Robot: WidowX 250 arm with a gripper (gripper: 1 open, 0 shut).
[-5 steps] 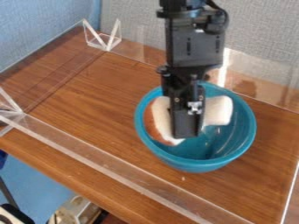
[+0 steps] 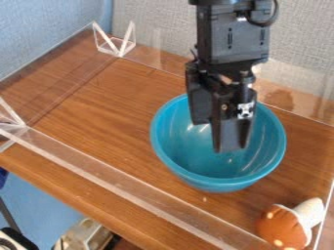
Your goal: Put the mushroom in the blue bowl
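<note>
The mushroom toy (image 2: 279, 229), with an orange cap and a white stem, lies at the lower right corner of the view, outside the blue bowl and near the clear front barrier. The blue bowl (image 2: 177, 146) stands upright on the wooden table, right of centre, and no mushroom shows inside it. Over the bowl hangs my gripper (image 2: 218, 137), its black fingers (image 2: 236, 132) pointing down. They are spread apart and hold nothing. Part of the bowl's inside is hidden behind them.
Bare wooden table (image 2: 98, 117) stretches left of the bowl. A low transparent barrier (image 2: 131, 186) runs along the front edge, and clear brackets (image 2: 115, 39) stand at the corners. A grey wall closes off the back.
My gripper dropped the mushroom toy, and it ended up beside the blue bowl. The mushroom was at the fingers over the bowl; now it lies outside the bowl at lower right. The fingers have spread apart, and the gripper has shifted slightly right.
</note>
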